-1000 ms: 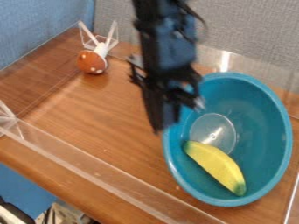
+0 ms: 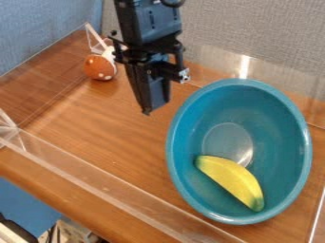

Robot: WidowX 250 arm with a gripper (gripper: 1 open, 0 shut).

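Observation:
My gripper (image 2: 148,84) hangs high over the wooden surface at upper centre, above and left of a teal bowl (image 2: 187,142). The fingertips are dark and blurred against the arm, so whether they are open or shut is unclear. A yellow banana (image 2: 233,180) lies inside the bowl, toward its front.
An orange-and-white toy (image 2: 99,66) with white prongs stands at back left, partly behind the arm. The left and middle of the wooden surface (image 2: 89,142) are otherwise clear. A grey wall (image 2: 267,38) runs along the back, and a clear strip edges the front left.
My gripper has moved left and up, away from over the bowl. The banana is still in the bowl, and the bowl has shifted slightly.

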